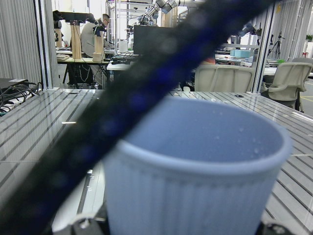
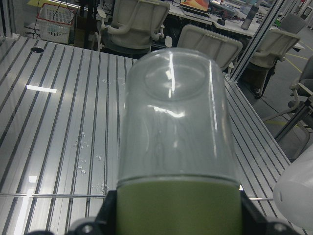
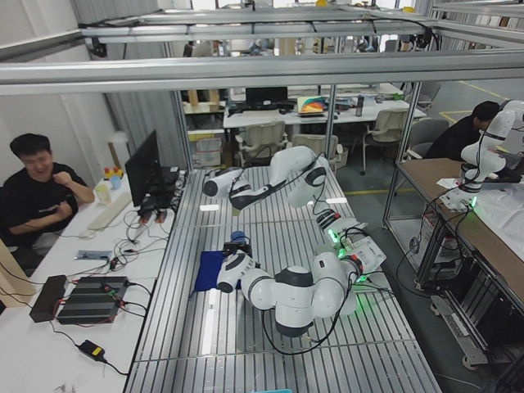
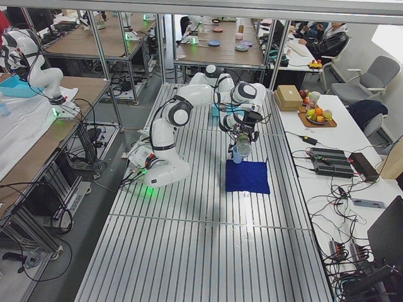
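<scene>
A light blue ribbed cup (image 1: 190, 196) fills the lower left wrist view, held by my left gripper (image 3: 237, 246), above the dark blue cloth (image 4: 247, 177). A dark, blurred strip crosses the cup's top left. A clear cylinder with an olive-green lower part (image 2: 176, 205) stands large in the right wrist view, held in my right gripper (image 4: 245, 129). In the camera right view it overlaps the blue cup (image 4: 237, 156). In the camera left view it is hidden behind the far arm.
The slatted metal table (image 4: 189, 258) is largely clear around the arms and cloth. A light blue tray (image 4: 215, 111) is partly hidden behind the arms. Side desks with electronics border the table, and a person sits beside it.
</scene>
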